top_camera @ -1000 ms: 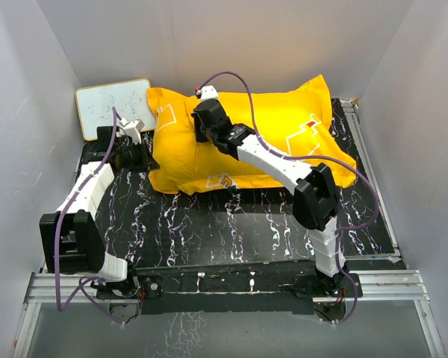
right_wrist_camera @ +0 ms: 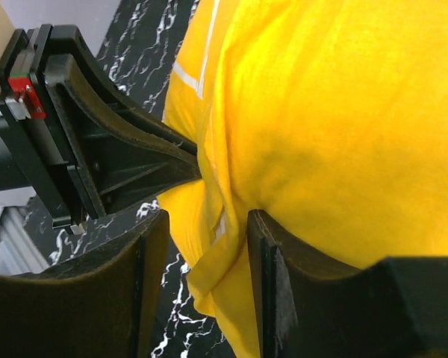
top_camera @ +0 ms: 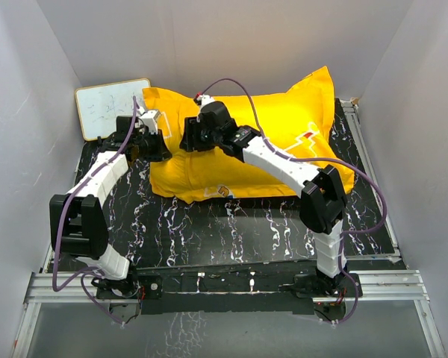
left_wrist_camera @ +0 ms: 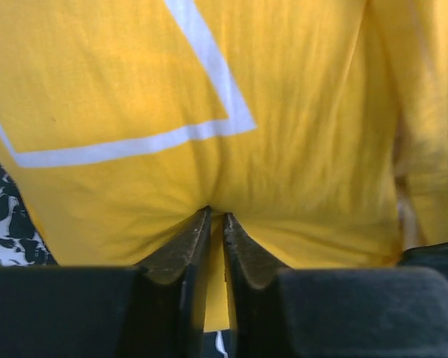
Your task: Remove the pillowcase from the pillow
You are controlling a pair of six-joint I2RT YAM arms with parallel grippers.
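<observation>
The yellow pillowcase (top_camera: pixel 276 134) with white line markings covers the pillow, which is hidden inside, on the black marbled table. At the pillowcase's left end, my left gripper (top_camera: pixel 166 152) touches the cloth. Only a narrow gap separates its fingertips in the left wrist view, with creases (left_wrist_camera: pixel 231 179) running to them; whether cloth is firmly pinched cannot be told. Just right of it, my right gripper is open, and a fold of yellow cloth (right_wrist_camera: pixel 222 246) lies in the gap between its fingers. Black parts at the left wrist view's right edge belong to the right gripper.
A whiteboard (top_camera: pixel 110 104) leans at the back left. Bare black marbled table (top_camera: pixel 231 231) lies in front of the pillow. Grey walls close in both sides and the back, and the two grippers are close together.
The left gripper moved right onto the pillowcase's left end, and its fingers have narrowed. The right gripper opened and shifted left and toward the front. The pillow barely moved.
</observation>
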